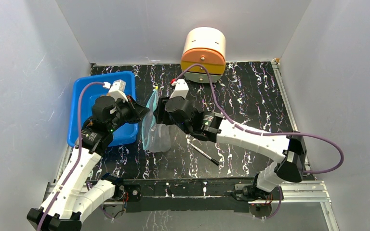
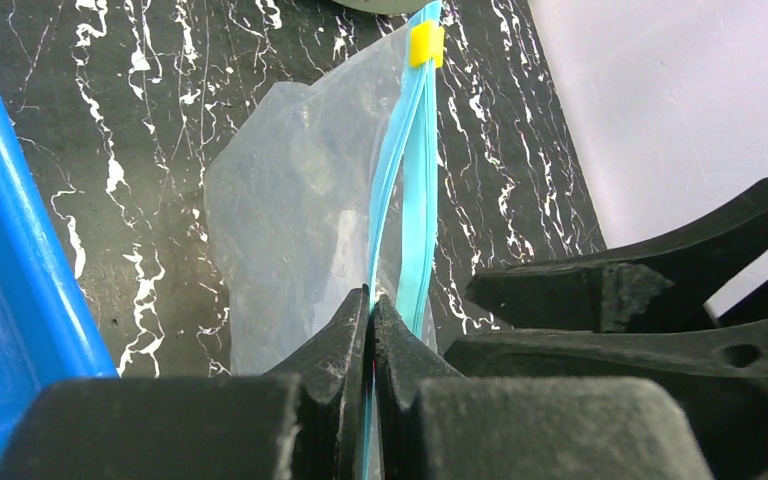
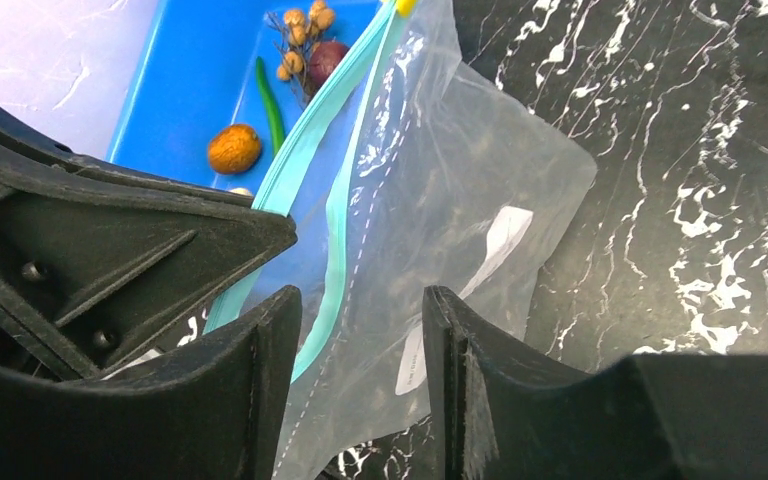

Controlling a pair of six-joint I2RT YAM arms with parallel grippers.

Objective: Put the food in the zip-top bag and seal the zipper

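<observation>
The clear zip top bag [image 1: 158, 137] hangs upright beside the blue bin, its light blue zip strips [image 2: 420, 180] parted and a yellow slider [image 2: 426, 45] at the far end. My left gripper is shut on one strip of the bag's rim. Close to the other side of the bag, my right gripper stands part open, with the clear film showing in the gap beyond its fingers; nothing looks pinched. Food lies in the bin: an orange-brown ball [image 3: 234, 149], a green pod [image 3: 269, 105], a dark red round piece [image 3: 327, 62] and a twig with small balls [image 3: 294, 58].
The blue bin [image 1: 74, 120] stands at the left, partly under my left arm. At the back is a cream and orange drawer box [image 1: 204, 45]. A pen [image 1: 203, 154] lies in front of the bag. The table's right side is clear.
</observation>
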